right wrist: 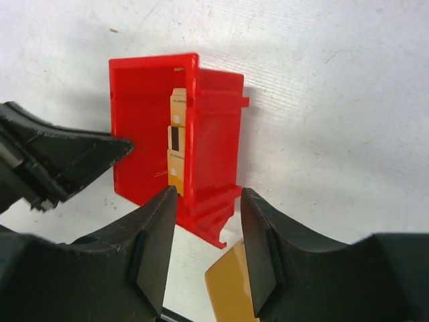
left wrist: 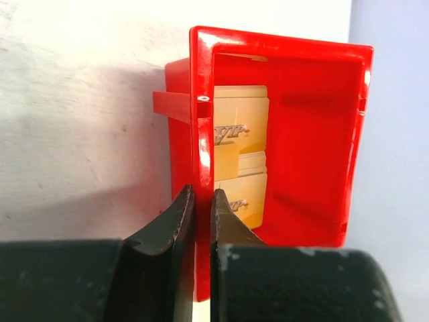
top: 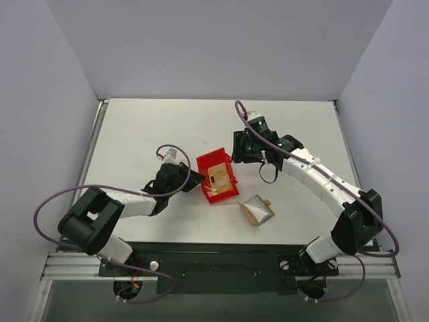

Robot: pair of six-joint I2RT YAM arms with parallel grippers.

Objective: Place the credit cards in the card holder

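Observation:
A red open box (top: 201,161) holds several gold cards (top: 218,179). In the left wrist view, the gold cards (left wrist: 242,124) lie inside, some with "VIP" lettering. My left gripper is shut on one side wall of the red box (left wrist: 295,40), a finger on either side of the wall. Over the right side of the box, my right gripper (top: 234,147) stands open; in its wrist view the box's side wall is between its fingertips. The tan card holder (top: 257,210), with a pale inside, stands tilted at the box's lower right; part of the holder (right wrist: 229,285) shows in the right wrist view.
Much of the white table (top: 141,134) is bare on the left, at the back and to the right. The two grippers are close together, with the box between them. A dark front edge (top: 201,255) lies beyond the card holder.

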